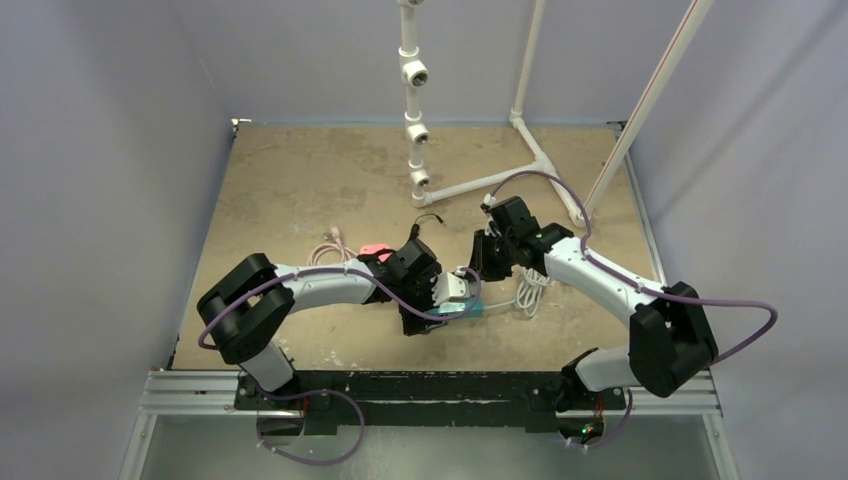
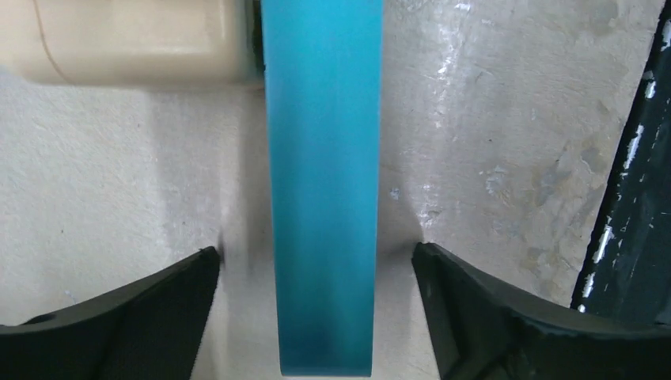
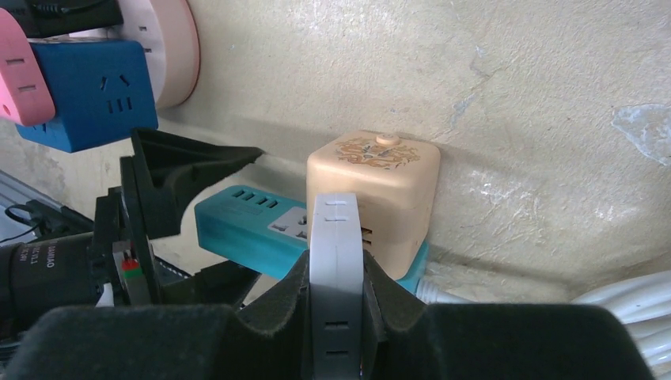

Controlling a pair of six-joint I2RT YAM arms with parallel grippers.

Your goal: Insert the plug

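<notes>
A teal power strip (image 2: 324, 198) (image 3: 253, 237) runs between the open fingers of my left gripper, its sides clear of both pads. A beige plug block (image 2: 134, 39) (image 3: 372, 206) stands at the strip's side, close against its socket face; whether its prongs are fully in cannot be seen. In the right wrist view my right gripper is shut on a white bar-shaped piece (image 3: 336, 237), which lies in front of the beige block. In the top view both grippers meet over the strip near the front middle.
A blue socket cube (image 3: 91, 95), a pink socket block (image 3: 20, 79) and a round pale one (image 3: 166, 47) sit behind the left arm. Coiled white cable (image 3: 625, 317) lies to the right. A white pipe frame (image 1: 480, 185) stands at the back.
</notes>
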